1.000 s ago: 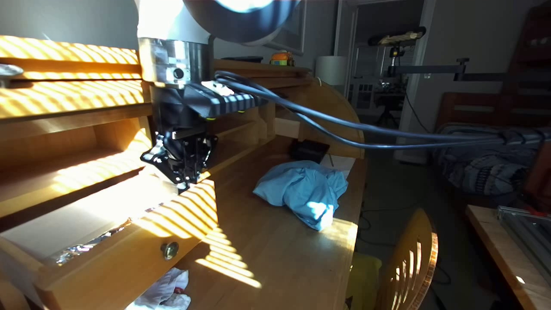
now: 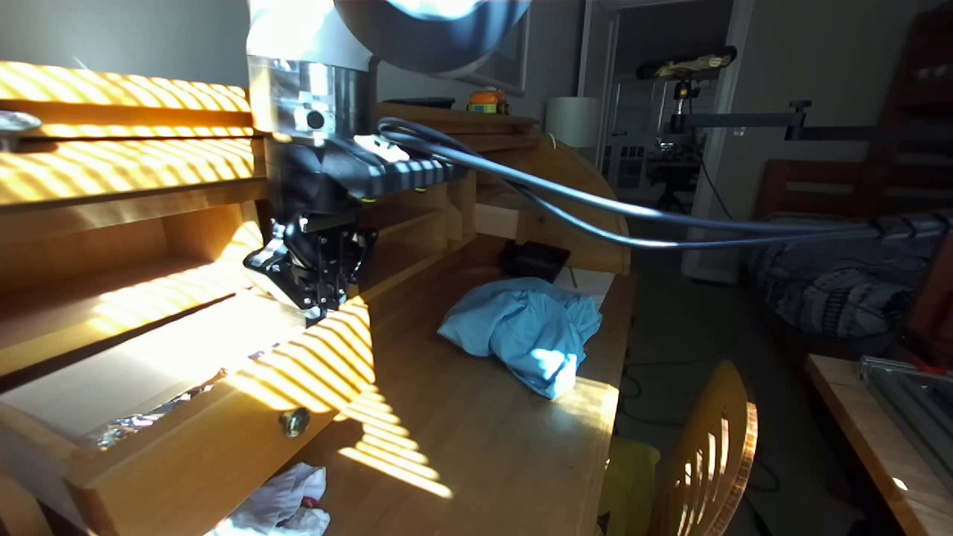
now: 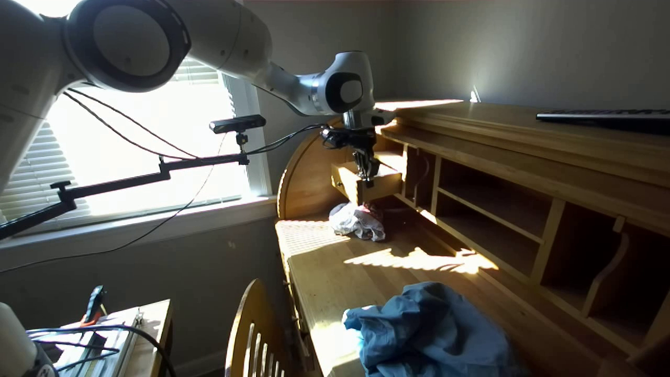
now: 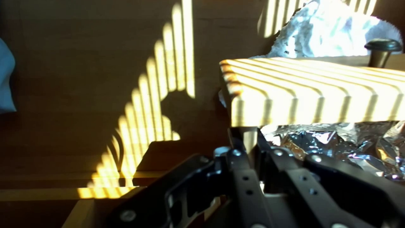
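Note:
A wooden drawer (image 2: 192, 455) with a round knob (image 2: 295, 421) stands pulled out of the desk hutch. Crumpled silver foil (image 4: 322, 142) lies inside it. My gripper points down at the drawer's side, shut with a pale strip of the side wall (image 4: 249, 141) between its fingers, close behind the drawer front (image 4: 303, 102). In exterior view 2 the gripper (image 3: 367, 181) is at the near side of the drawer. The black linkage partly hides the contact.
Below the drawer, a crumpled white bag (image 3: 358, 221) rests on the desktop. A blue cloth (image 2: 527, 326) lies farther along it, with bare desktop (image 2: 447, 447) between. Open cubbies (image 3: 490, 207) line the back; a chair (image 2: 715, 438) stands at the front.
The drawer front and its knob have shifted slightly upward in exterior view 1. My gripper and arm have moved a little up and right too. The cloth is unmoved.

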